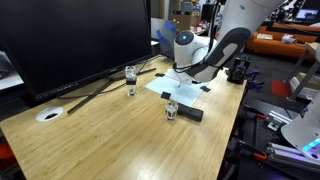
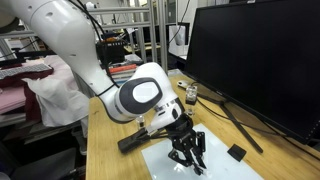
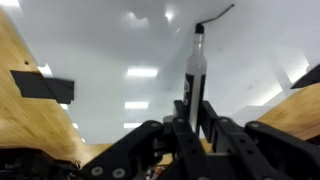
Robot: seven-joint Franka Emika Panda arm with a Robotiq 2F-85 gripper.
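Observation:
A white marker with a dark tip (image 3: 195, 72) is gripped by my gripper, which is shut on its barrel. The tip points at the white board (image 3: 130, 40), and a short dark stroke (image 3: 218, 16) runs from beside it toward the upper right. Whether the tip touches the surface cannot be told. In the second exterior view my gripper (image 2: 188, 150) hangs low over the white board; the marker is hard to make out there.
A black block (image 3: 42, 87) lies at the board's edge. On the table (image 1: 90, 135) are a black bar-shaped object (image 1: 188, 115), a small cup-like item (image 1: 171, 110) and another (image 1: 131, 80). The monitor (image 1: 90, 45) stands behind; the table's left half is largely clear.

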